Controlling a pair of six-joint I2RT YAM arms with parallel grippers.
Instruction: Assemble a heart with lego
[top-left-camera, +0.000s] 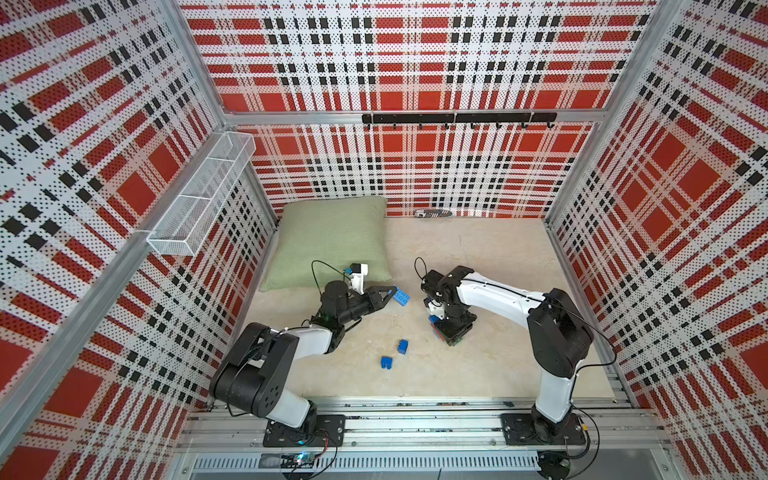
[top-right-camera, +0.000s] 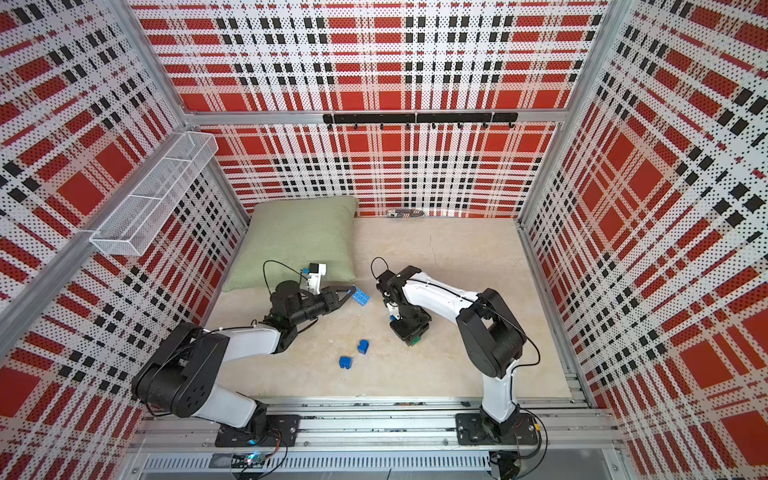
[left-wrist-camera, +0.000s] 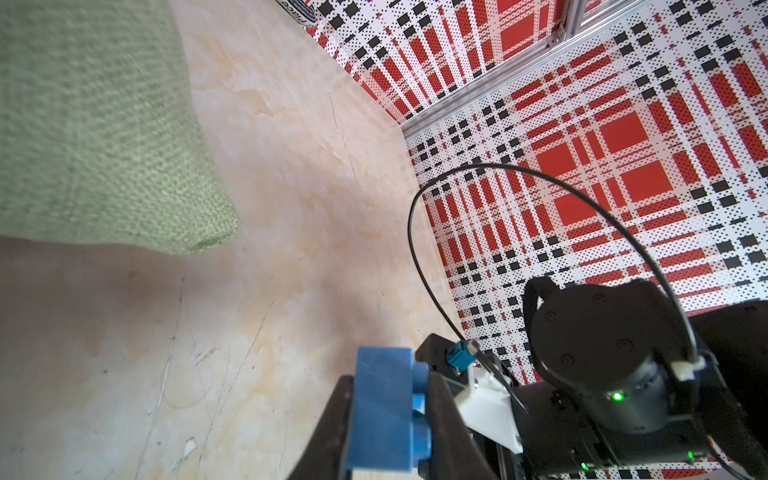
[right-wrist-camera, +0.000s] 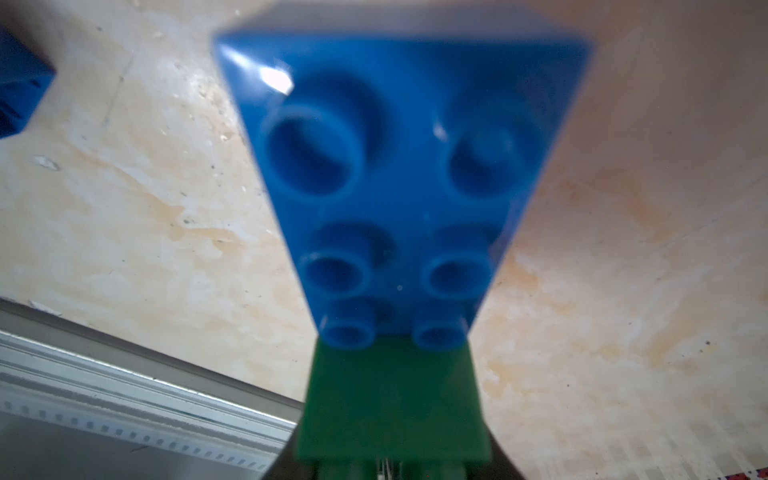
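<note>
My left gripper (top-left-camera: 391, 297) is shut on a lighter blue brick (top-left-camera: 401, 297), held in mid-table. In the left wrist view this blue brick (left-wrist-camera: 382, 409) stands between the blurred fingers, studs toward the right. My right gripper (top-left-camera: 457, 328) is tilted downward, shut on a green brick (right-wrist-camera: 394, 396). Joined to the green one is a darker blue brick (right-wrist-camera: 404, 200), its studs facing the camera. Some red shows beside it in the top left view, mostly hidden by the gripper. Two loose blue bricks (top-left-camera: 402, 346) lie toward the front.
A green pillow (top-left-camera: 332, 240) fills the back left of the table. A wire basket (top-left-camera: 204, 194) hangs on the left wall. Bare tabletop (top-left-camera: 496, 248) lies at the back right, and the front right is clear.
</note>
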